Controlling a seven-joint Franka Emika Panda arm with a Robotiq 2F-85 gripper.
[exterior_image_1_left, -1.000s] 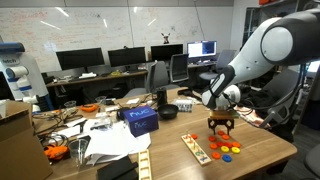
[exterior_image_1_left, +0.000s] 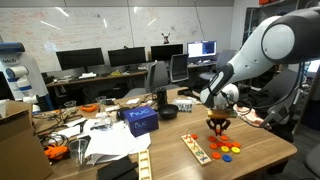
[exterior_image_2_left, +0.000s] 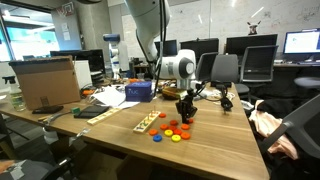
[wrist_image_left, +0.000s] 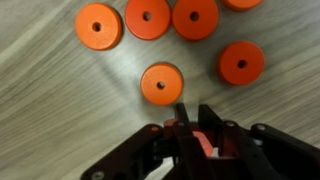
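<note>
In the wrist view, a reddish disc (wrist_image_left: 200, 142) shows beneath and between the fingers of my gripper. The fingertips are a little apart; whether they touch this disc I cannot tell. An orange disc (wrist_image_left: 161, 84) with a small central hole lies just ahead of the left finger, and a red disc (wrist_image_left: 241, 63) is off to the right. Further discs line the top of that view. From outside, my gripper (exterior_image_2_left: 184, 116) is low over the table among red discs, with yellow (exterior_image_2_left: 176, 138) and blue discs (exterior_image_2_left: 157, 138) nearer the front.
A pale wooden strip holding several pieces (exterior_image_1_left: 194, 149) lies left of the discs. Beyond it are a blue box (exterior_image_1_left: 141, 121) and papers (exterior_image_1_left: 108, 142). A cardboard box (exterior_image_1_left: 22, 145) stands at the far left. The table's right part (exterior_image_2_left: 232, 140) is mostly clear.
The arm has shifted slightly, its upper part now further left in the exterior view. The gripper stays low over the discs, which look unmoved.
</note>
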